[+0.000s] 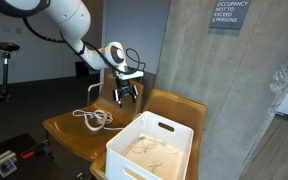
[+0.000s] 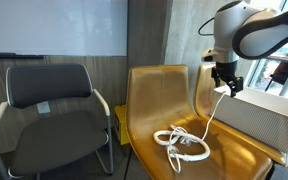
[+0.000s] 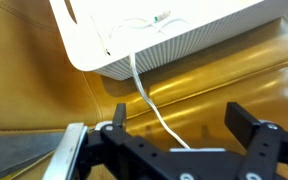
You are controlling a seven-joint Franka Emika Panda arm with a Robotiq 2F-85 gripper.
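Note:
A coiled white cable (image 2: pixel 192 157) lies on the tan chair seat, and a strand of it rises toward the box edge beside my gripper. In the wrist view this cable strand (image 3: pixel 142 92) comes over the box rim and runs down between my fingers' sides, its lower end hidden by the gripper. My gripper is open, with the fingers (image 3: pixel 246 122) far apart and not closed on the strand. From the first exterior view, my gripper (image 1: pixel 127 97) hangs above the seat, left of the white box (image 1: pixel 175 151).
Inside the box lie thin pale strands (image 1: pixel 149 153) and, in the wrist view, a small connector (image 3: pixel 162 17). Brown chair backs (image 1: pixel 177 107) stand behind the box. A dark chair (image 2: pixel 56 110) is off to the left in the second exterior view.

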